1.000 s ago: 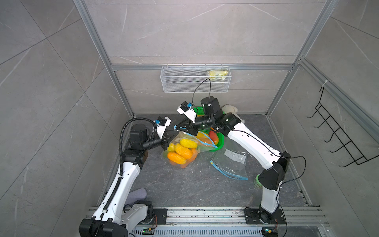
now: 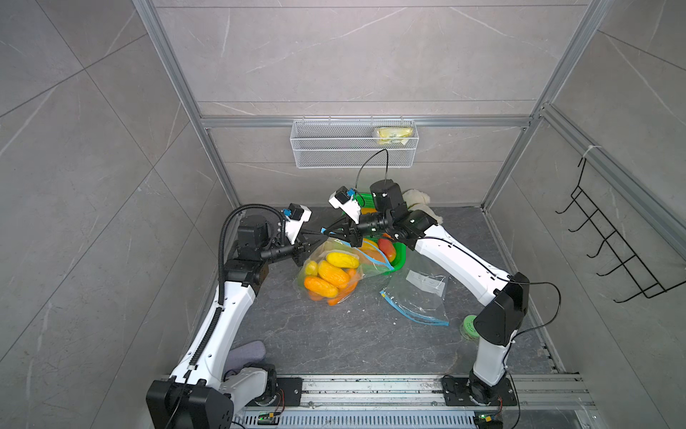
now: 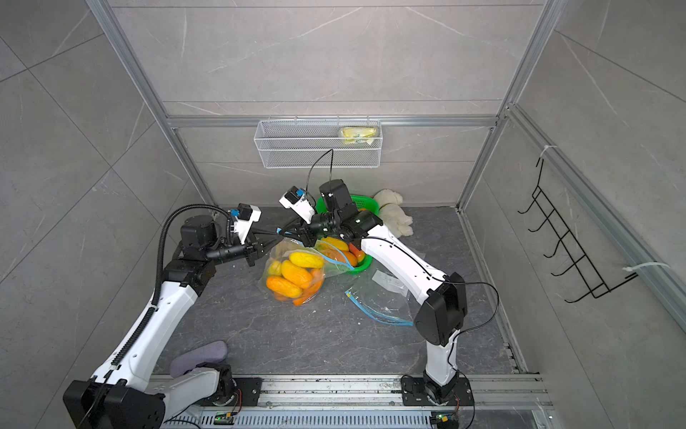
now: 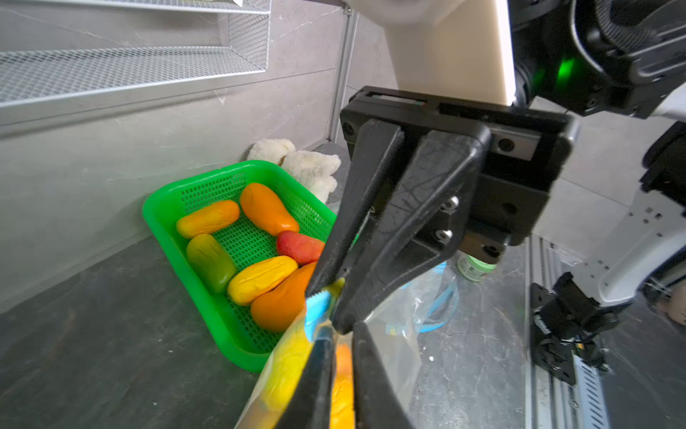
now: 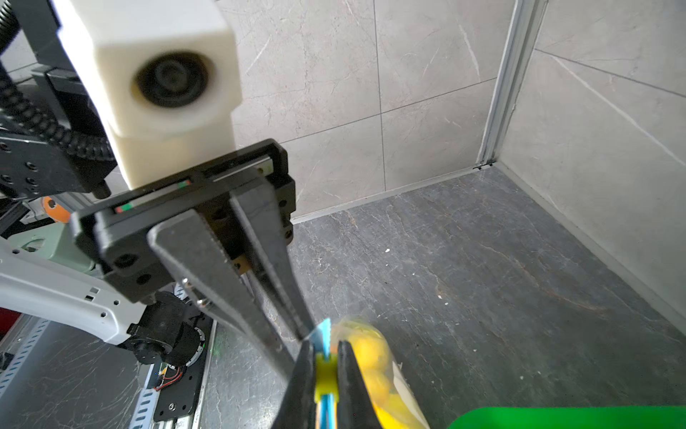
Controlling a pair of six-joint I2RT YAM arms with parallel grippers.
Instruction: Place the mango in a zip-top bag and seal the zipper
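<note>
A clear zip bag [image 2: 330,279] with several yellow and orange mangoes rests mid-table, its blue zipper edge raised toward both grippers, which meet over it. My right gripper is shut on the zipper end, blue and yellow between its tips in both wrist views. My left gripper, part open, has its blurred tips just below the right one's, at the zipper; whether it touches the bag is unclear.
A green basket [image 4: 171,236] of fruit stands behind. A spare empty zip bag [image 2: 418,300] lies right, near a green-lidded jar [image 2: 470,327]. A plush toy [image 3: 393,214] is at back right; front table is clear except for a greyish-purple object at front left.
Both arms have shifted slightly right, the left also a little upward, with the bag's zipper edge moving along with my right gripper. The mangoes have stayed about in place.
</note>
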